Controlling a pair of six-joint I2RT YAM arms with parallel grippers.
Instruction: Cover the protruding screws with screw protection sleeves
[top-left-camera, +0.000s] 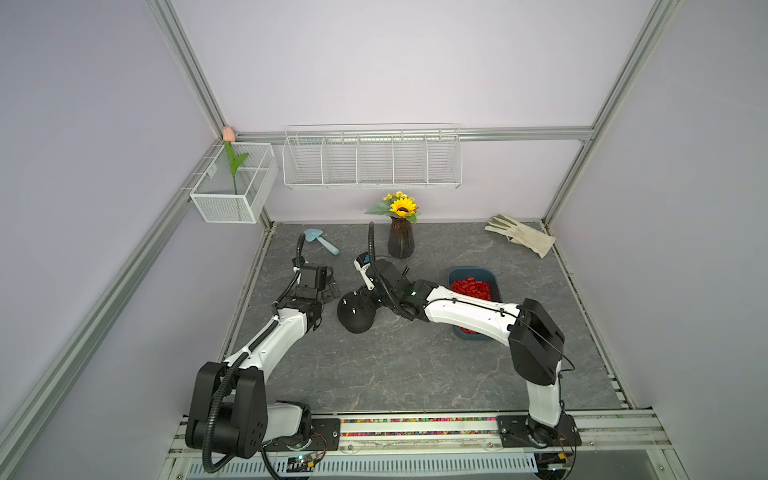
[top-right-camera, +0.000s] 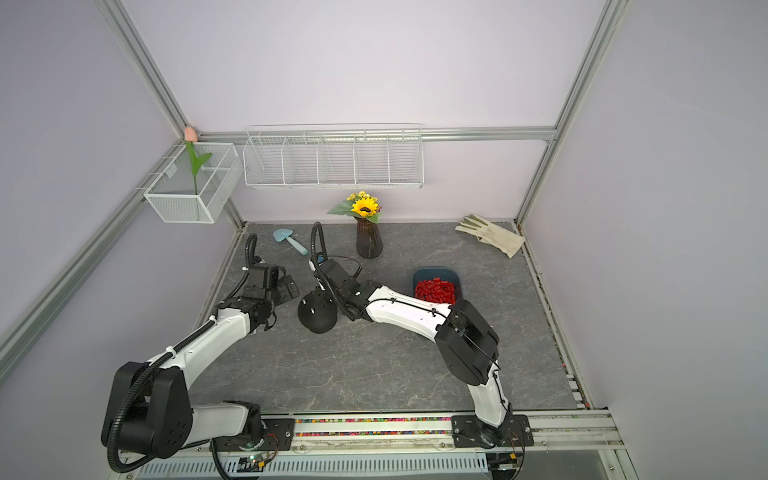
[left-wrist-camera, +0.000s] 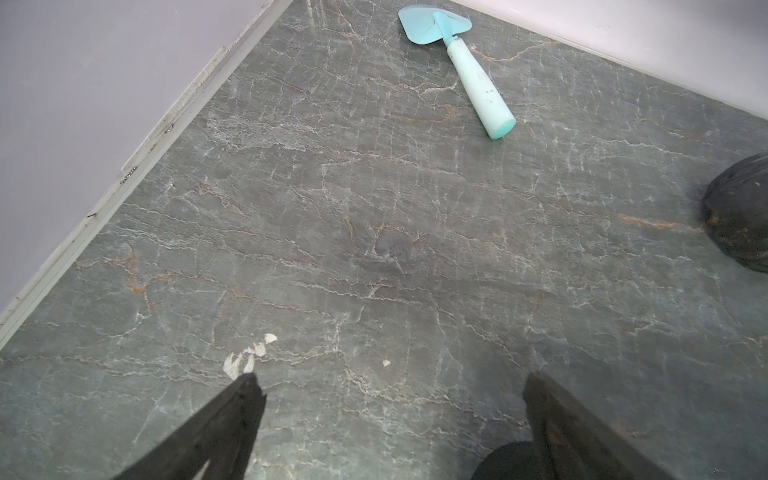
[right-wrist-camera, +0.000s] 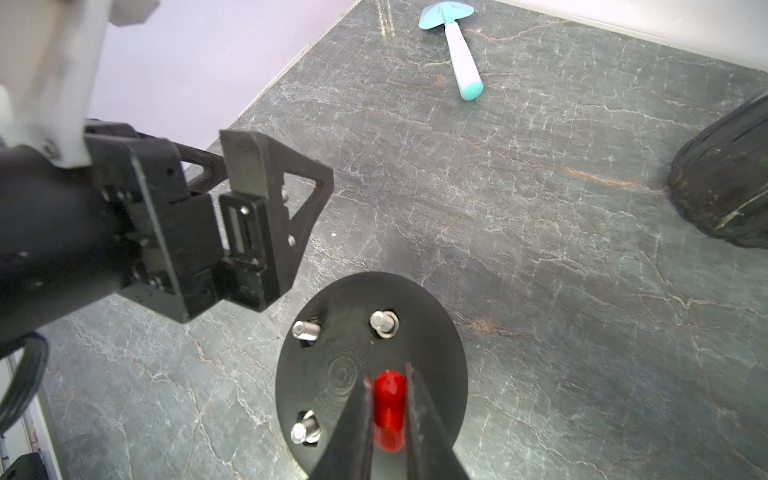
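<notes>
In the right wrist view my right gripper is shut on an upright red sleeve (right-wrist-camera: 389, 409), over the right part of a round black base (right-wrist-camera: 432, 336). Three bare metal screws stand on the base: the upper left screw (right-wrist-camera: 305, 329), the upper right screw (right-wrist-camera: 385, 323) and the lower left screw (right-wrist-camera: 305, 430). Whether a screw lies under the held sleeve is hidden. A dark blue bin (top-left-camera: 497, 286) holds loose red sleeves (top-left-camera: 470, 288). My left gripper is open and empty, above bare tabletop left of the base.
The left gripper's body stands close beside the base. A blue trowel (left-wrist-camera: 481, 92) lies at the back left. Behind the base is a dark vase (top-left-camera: 401, 238) with flowers; a glove (top-left-camera: 521, 235) rests at the back right. The front table is clear.
</notes>
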